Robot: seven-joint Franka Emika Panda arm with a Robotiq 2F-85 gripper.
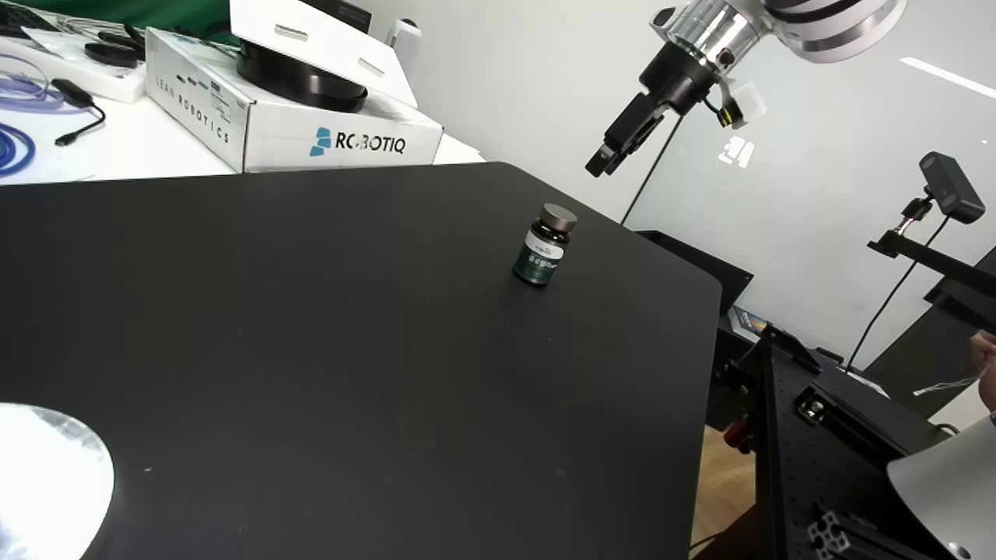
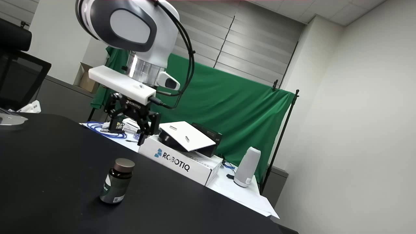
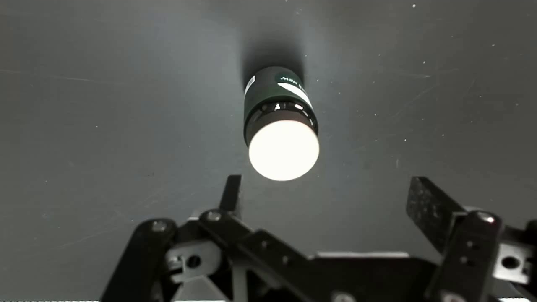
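A small dark bottle [image 1: 541,253] with a brownish-grey cap and a green-and-white label stands upright near the table's far right corner. Above it and to its right in exterior view 1, my gripper [image 1: 600,169] hangs in the air, clear of both bottle and table. In exterior view 2 the gripper [image 2: 126,136] shows its fingers spread wide, with the bottle [image 2: 117,183] below. From the wrist, the bottle [image 3: 277,95] appears ahead of the open gripper, its cap glaring white. Nothing is between the fingers.
The black table [image 1: 355,373] is bare around the bottle. A shiny whitish round object [image 1: 47,481] lies at its near left. Beyond the far edge, a white Robotiq box [image 1: 341,140] sits on a white surface, and a mounted camera [image 1: 952,187] stands off to the right.
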